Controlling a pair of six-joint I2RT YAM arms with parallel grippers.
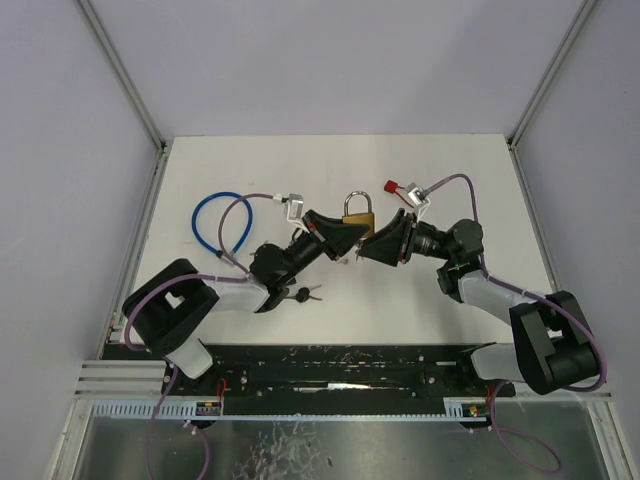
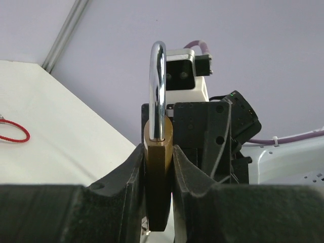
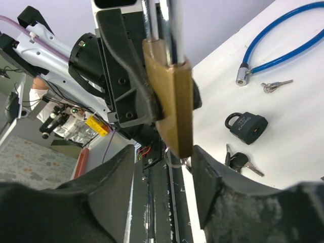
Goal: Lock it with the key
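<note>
A brass padlock (image 1: 357, 222) with a tall steel shackle is held upright at the table's centre in my left gripper (image 1: 352, 232), whose black fingers are shut on its body in the left wrist view. My right gripper (image 1: 374, 245) is just right of and below the padlock; in the right wrist view its fingertips are apart beneath the padlock body (image 3: 176, 111). A small metal piece shows near those fingertips, but I cannot tell whether it is a key between them.
A blue cable lock (image 3: 278, 28), a black padlock (image 3: 246, 127), keys (image 3: 238, 161) and small keys (image 3: 273, 86) lie on the table's left side. A red lock (image 1: 391, 187) lies at the back. The back of the table is fairly clear.
</note>
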